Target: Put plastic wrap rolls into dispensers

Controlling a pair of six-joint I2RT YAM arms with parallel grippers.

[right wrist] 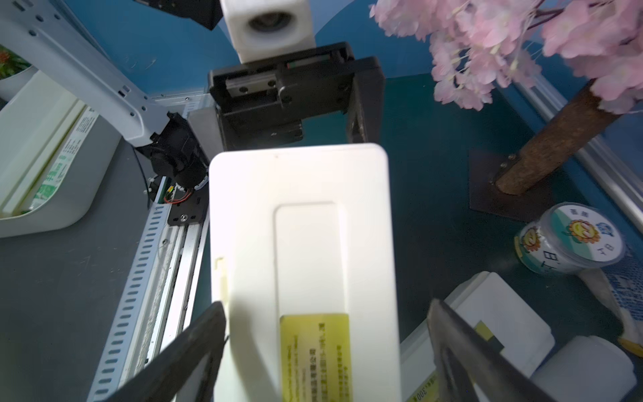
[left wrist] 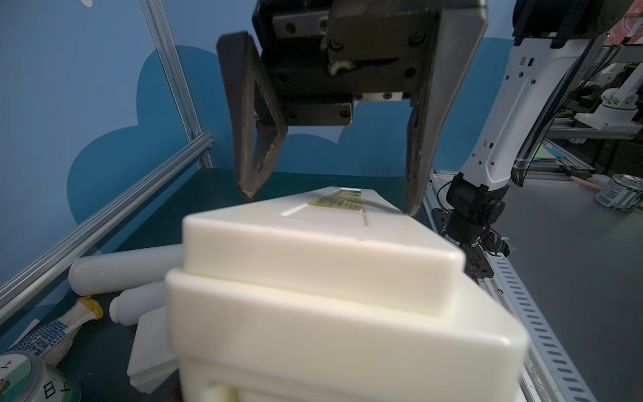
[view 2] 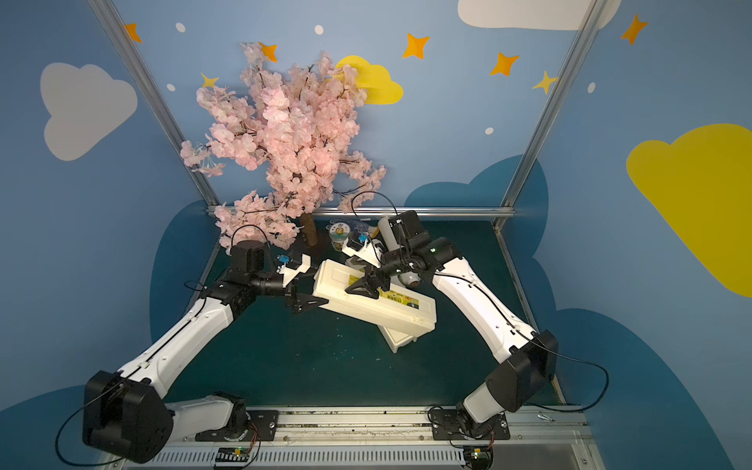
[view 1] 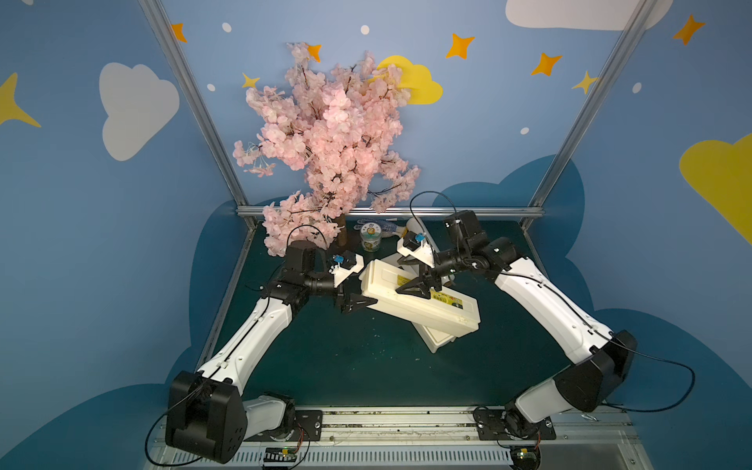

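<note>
A cream dispenser box (view 1: 419, 301) with a yellow label lies tilted across a second white dispenser box (view 1: 432, 337). At its left end stands my left gripper (view 1: 358, 296), open; its fingers do not show in the left wrist view, where the box end fills the foreground. My right gripper is open above the lid, its two fingers apart on either side of the box top. In the right wrist view its blurred fingers (right wrist: 465, 355) flank the box. White wrap rolls, one longer (left wrist: 127, 268) and one shorter (left wrist: 142, 303), lie behind the boxes.
A round labelled tub (right wrist: 569, 241) and a blue-and-white bag (left wrist: 50, 338) sit at the back near the pink blossom tree (view 1: 337, 141). The dark green table (view 1: 313, 360) is bare at the front and left.
</note>
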